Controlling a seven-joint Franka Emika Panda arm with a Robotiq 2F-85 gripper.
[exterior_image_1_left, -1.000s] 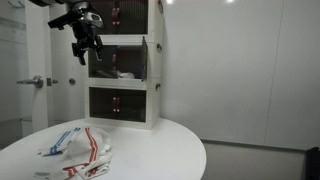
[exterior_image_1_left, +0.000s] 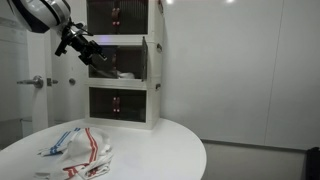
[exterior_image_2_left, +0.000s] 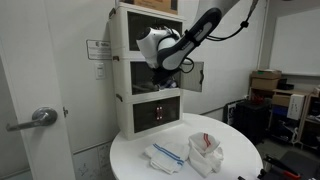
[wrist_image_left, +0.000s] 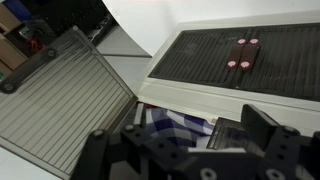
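Note:
A white cabinet (exterior_image_1_left: 152, 75) with dark ribbed doors stands at the back of the table. Its middle compartment is open, and the ribbed door (wrist_image_left: 60, 100) is swung out, at left in the wrist view. Inside that compartment lies a blue and white checked cloth (wrist_image_left: 180, 126), partly hidden by my fingers. My gripper (exterior_image_1_left: 92, 54) hangs in front of the open compartment, open, with nothing visibly held. On the table lie a white cloth with blue stripes (exterior_image_2_left: 166, 157) and a white cloth with red stripes (exterior_image_2_left: 205, 153).
The round white table (exterior_image_1_left: 165, 150) is bare on its right side. The cabinet's upper door (wrist_image_left: 250, 62) and lower door (exterior_image_2_left: 156, 114) are shut. Black shelving with boxes (exterior_image_2_left: 265, 85) stands at the far right.
My gripper has tilted and swung slightly toward the cabinet's open compartment, with the arm behind it shifting left in exterior view 1. The cloths on the table have not moved.

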